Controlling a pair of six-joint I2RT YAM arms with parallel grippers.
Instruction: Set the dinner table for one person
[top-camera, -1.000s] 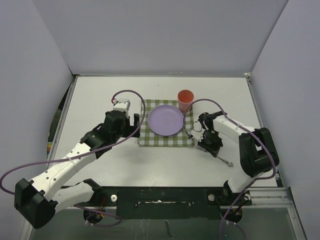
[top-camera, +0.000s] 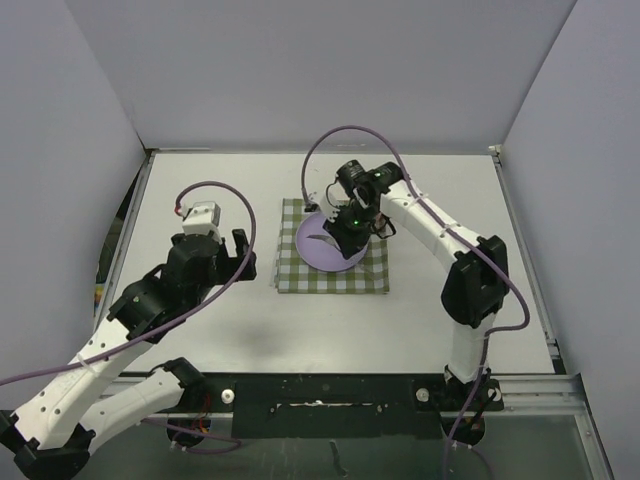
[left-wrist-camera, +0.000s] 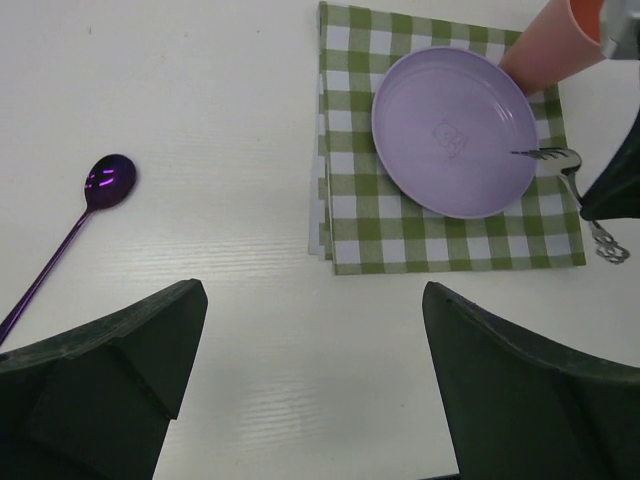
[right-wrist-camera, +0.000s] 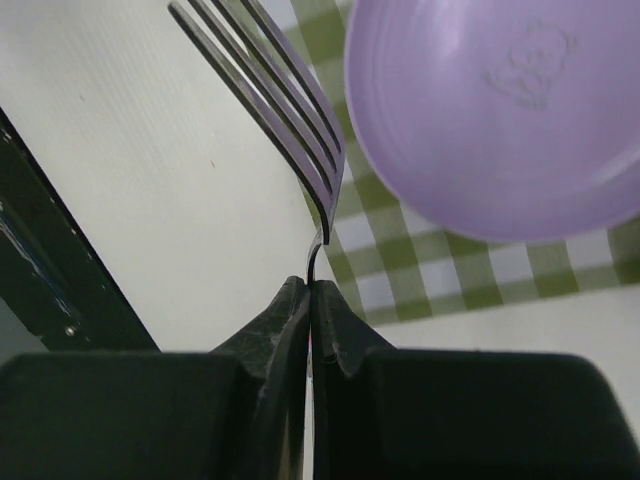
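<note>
A silver fork (right-wrist-camera: 290, 120) is pinched by its handle in my right gripper, tines pointing away from the fingers. In the top view my right gripper (top-camera: 347, 240) hangs over the right part of the lavender plate (top-camera: 310, 250). The plate rests on a green-checked placemat (left-wrist-camera: 352, 235). A pink cup (left-wrist-camera: 548, 50) stands at the placemat's far right corner, mostly hidden by the right arm from above. My left gripper is open over bare table, left of the placemat, nothing between its fingers. A dark purple spoon (left-wrist-camera: 110, 182) lies on the table further left.
White table (top-camera: 300, 345) is clear in front of the placemat and on its right. Grey walls (top-camera: 330, 80) close off the back and both sides. Cables arc over both arms.
My right gripper lifted the fork from beside the placemat and carried it left over the plate, now covering the cup. My left arm has shifted left, away from the placemat.
</note>
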